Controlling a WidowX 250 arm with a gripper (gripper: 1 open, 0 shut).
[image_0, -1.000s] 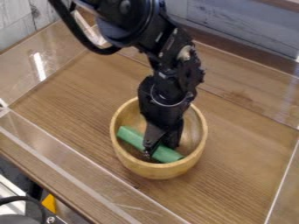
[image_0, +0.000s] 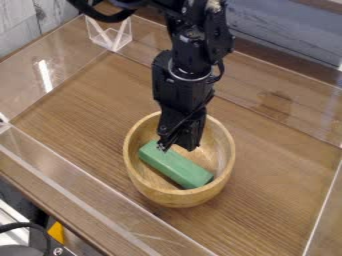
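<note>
A tan bowl (image_0: 219, 185) sits near the front middle of the wooden table. Inside it lies a green bar (image_0: 174, 166), angled from upper left to lower right. The black gripper (image_0: 178, 138) is above the bowl's back part, higher than the bar, its fingers pointing down. Whether anything is between the fingers is unclear, and so is how far apart they stand.
A clear acrylic stand (image_0: 110, 30) stands at the back left. The wooden table (image_0: 67, 110) is clear to the left and right of the bowl. Cables lie at the lower left corner.
The gripper has risen up and back, away from the green bar, which is now more fully in view in the bowl.
</note>
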